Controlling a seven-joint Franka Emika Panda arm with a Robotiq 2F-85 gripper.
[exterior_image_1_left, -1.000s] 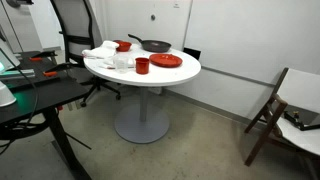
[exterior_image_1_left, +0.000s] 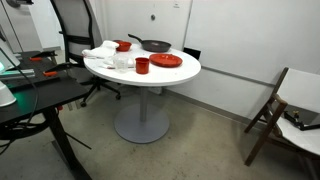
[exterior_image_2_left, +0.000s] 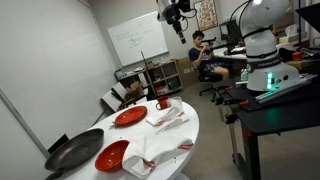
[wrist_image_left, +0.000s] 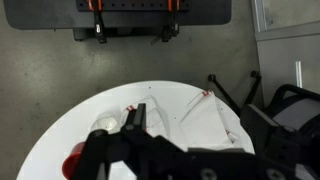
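Observation:
On the round white table (exterior_image_1_left: 100, 69) stand a red cup (exterior_image_1_left: 142, 65) and a clear glass (exterior_image_1_left: 121, 62) beside it. White cloths (exterior_image_1_left: 101, 51) with red stripes lie at the table's left. Behind them are a red bowl (exterior_image_1_left: 123, 46), a dark frying pan (exterior_image_1_left: 155, 45) and a red plate (exterior_image_1_left: 165, 60). High above the table level, my gripper (exterior_image_2_left: 180, 28) hangs from the arm in exterior view 2. In the wrist view the open gripper overlaps the table from above, with the red cup, the clear glass, cloth and tabletop visible beyond it. Nothing appears held.
A dark bench (exterior_image_1_left: 50, 95) carries the arm at the left. A black office chair (exterior_image_1_left: 75, 25) stands behind the table, and a wooden-framed chair (exterior_image_1_left: 285, 110) is at the right. Someone sits (exterior_image_2_left: 208, 62) in the background. Open floor lies right of the table.

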